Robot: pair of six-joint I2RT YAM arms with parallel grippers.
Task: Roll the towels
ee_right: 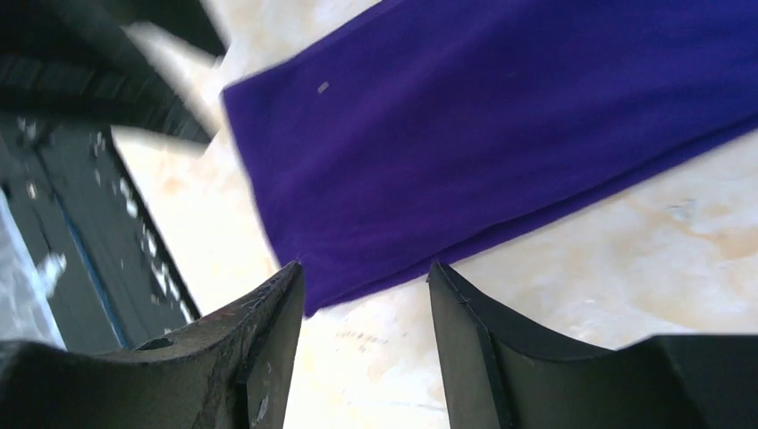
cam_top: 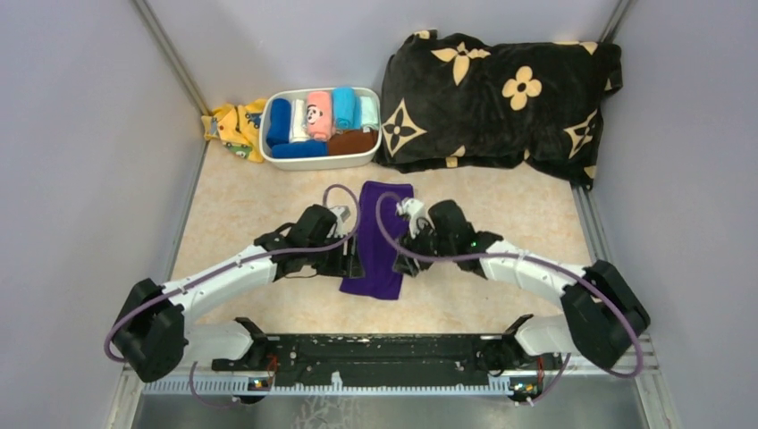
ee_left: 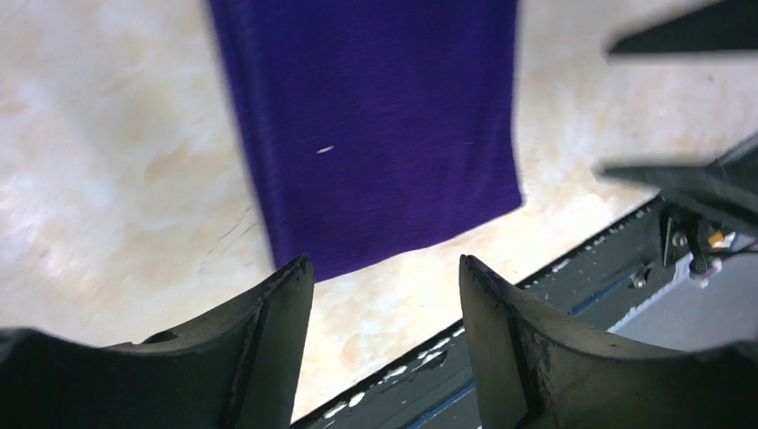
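Observation:
A purple towel (cam_top: 384, 223) lies flat and folded lengthwise on the pale table, running front to back. Its near end shows in the left wrist view (ee_left: 384, 179) and in the right wrist view (ee_right: 402, 161). My left gripper (cam_top: 345, 268) is open over the towel's left side near that end, with nothing between its fingers. My right gripper (cam_top: 407, 264) is open at the towel's right edge, facing the left one, also empty. Both sets of fingertips are just off the near end in the wrist views.
A white bin (cam_top: 265, 143) of rolled towels stands at the back, beside a yellow cloth (cam_top: 232, 130) and a large black patterned cushion (cam_top: 501, 107). The table is clear either side of the purple towel, apart from the arms. Its front edge borders a dark rail.

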